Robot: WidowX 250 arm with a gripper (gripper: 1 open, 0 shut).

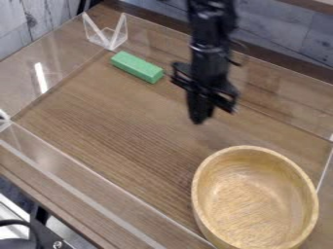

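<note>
My gripper (205,117) hangs from the dark arm over the right-middle of the wooden table, blurred, so whether it is open or shut is unclear. A green block (136,67) lies at the back left, apart from the gripper. A large pale round bowl (254,214) sits at the front right, below the gripper.
A clear plastic rack-like object (107,34) stands at the back left. The table's middle and left (92,126) are otherwise bare.
</note>
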